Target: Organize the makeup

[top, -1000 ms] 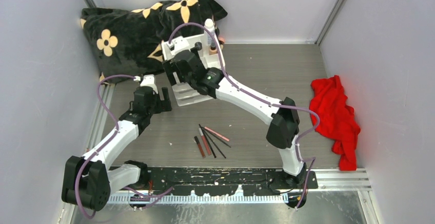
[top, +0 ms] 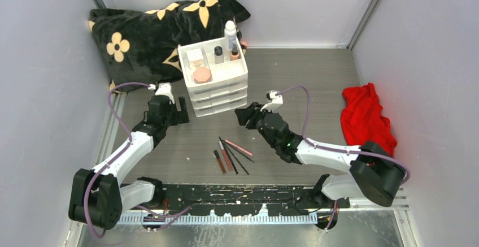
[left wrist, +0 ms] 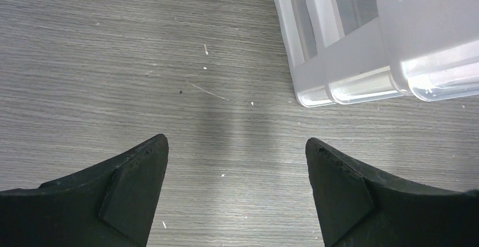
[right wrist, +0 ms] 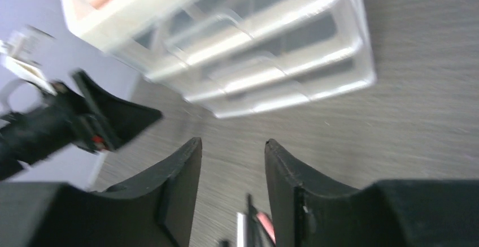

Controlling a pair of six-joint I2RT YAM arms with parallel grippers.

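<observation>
Several pencils and lip tubes (top: 229, 159) lie fanned out on the table, in front of the white organizer (top: 219, 91). In the organizer's top tray stand a white bottle (top: 230, 33), a dark-capped bottle (top: 219, 57), a peach-toned bottle (top: 235, 55), a pink octagonal compact (top: 201, 75) and a small box (top: 195, 56). Between the organizer and the pencils, my right gripper hovers part open, nothing between its fingers. My left gripper is open and empty, just left of the organizer's drawers.
A dark floral pillow (top: 152, 38) lies behind the organizer. At the right wall is a bunched red cloth (top: 368, 117). Bare table (top: 305, 69) stretches between organizer and cloth.
My right arm has drawn back from over the organizer's tray toward the front right, uncovering the compact and box; its gripper has also come down. The left arm holds still.
</observation>
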